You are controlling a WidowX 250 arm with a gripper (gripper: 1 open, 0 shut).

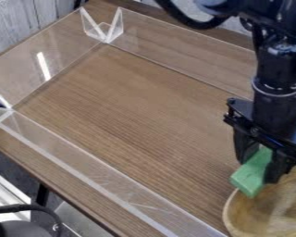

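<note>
My black gripper [265, 154] is at the right side of the view, low over a round tan wooden bowl [266, 215] at the bottom right. It is shut on a green object [253, 174], which is tilted and overlaps the bowl's far-left part in the view. Whether the object touches the bowl I cannot tell.
A wooden surface [114, 111] fills most of the view, largely clear, with transparent walls along its lower-left and far edges. Black cables and hardware [25, 213] lie outside it at the bottom left.
</note>
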